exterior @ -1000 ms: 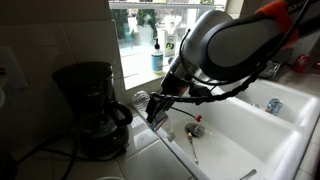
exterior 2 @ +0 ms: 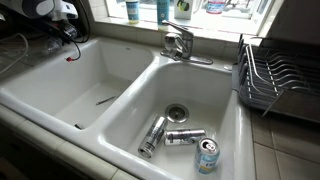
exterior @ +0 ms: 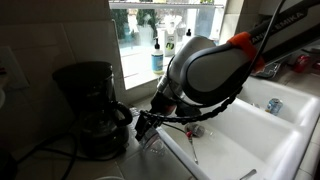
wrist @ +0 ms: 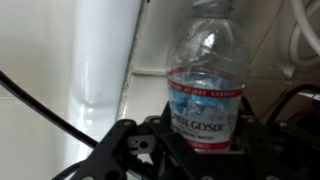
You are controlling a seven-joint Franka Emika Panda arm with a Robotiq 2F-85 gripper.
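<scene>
A clear plastic bottle (wrist: 208,75) with a red, white and blue label fills the middle of the wrist view. Fingers of my gripper reach around its label end at the bottom of that view; whether they press on it cannot be made out. In exterior view 1 the gripper (exterior: 148,128) is low over the tiled counter, between coffee maker and sink. The clear bottle (exterior: 155,146) shows just beneath it, partly hidden and blurred. Exterior view 2 catches only the gripper (exterior 2: 73,50) at the upper left edge.
A black coffee maker (exterior: 95,110) stands close on the left. To the right lies the white double sink (exterior: 235,140); several cans, including an upright one (exterior 2: 207,155), are in one basin. A dish rack (exterior 2: 285,75) stands beyond it. Bottles line the windowsill (exterior 2: 215,20).
My gripper has shifted left and down from the sink's edge toward the counter beside the coffee maker. The clear bottle has moved along with it and now shows lower beneath the fingers.
</scene>
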